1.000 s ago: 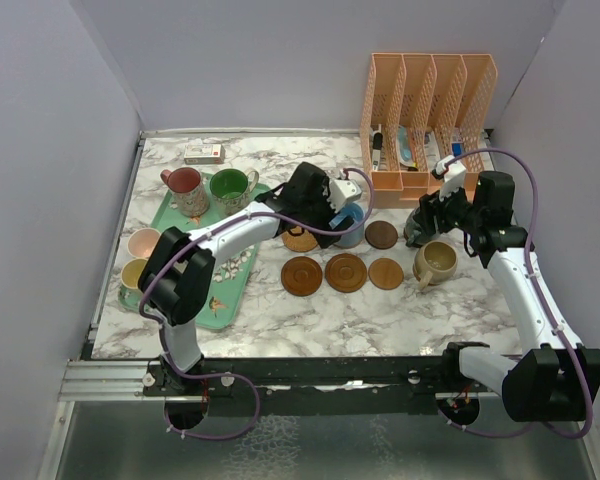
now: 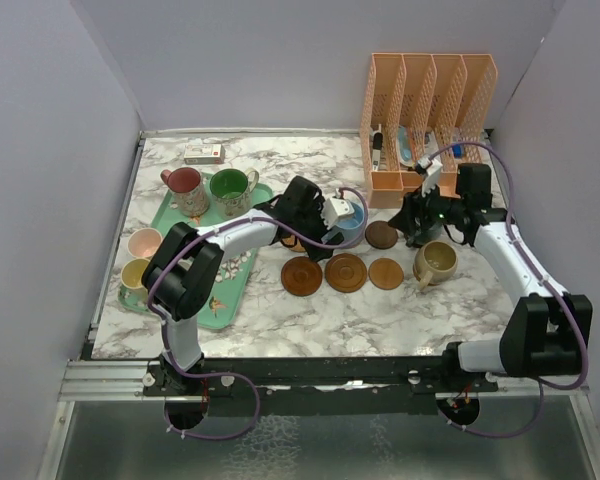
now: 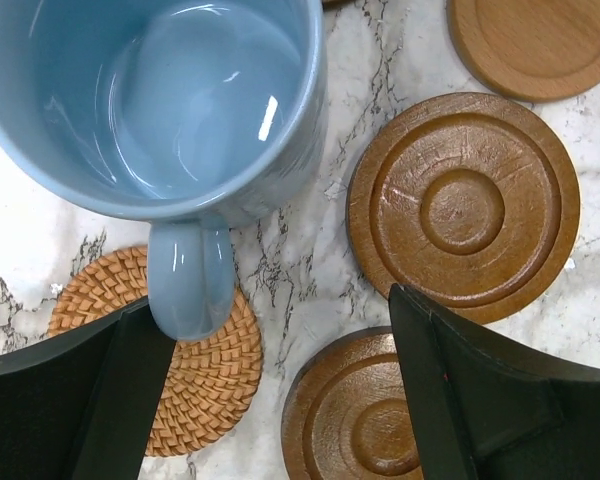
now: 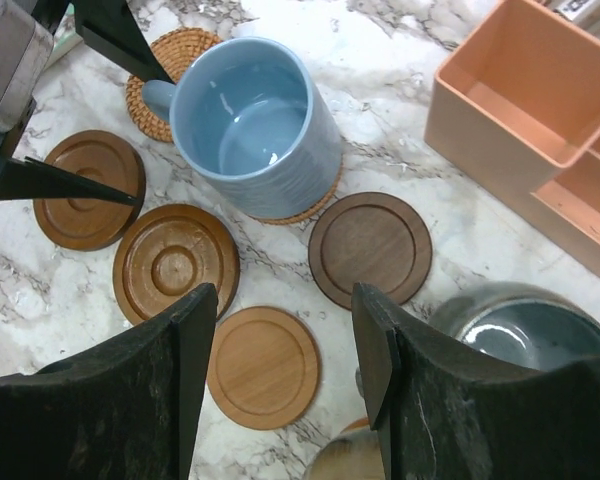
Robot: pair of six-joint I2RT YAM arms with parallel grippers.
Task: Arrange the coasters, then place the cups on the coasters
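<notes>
A light blue cup (image 4: 260,130) stands on the table, its handle toward my left gripper, a round coaster partly showing beneath it in the right wrist view. My left gripper is open beside the handle, holding nothing. A woven coaster (image 3: 195,400) lies below the handle; brown wooden coasters (image 3: 462,205) and a dark one (image 4: 369,248) lie around the cup. My right gripper is part open above the coasters on the right, with nothing seen between its fingers.
A grey-green cup (image 4: 530,335) and beige cup (image 2: 436,263) stand at the right. A pink organizer (image 2: 387,180) is behind them. A green tray (image 2: 220,315) with several cups fills the left. The front middle is clear.
My left gripper has moved slightly down and left in the top view, away from the cup's middle. The right arm has shifted left over the last second.
</notes>
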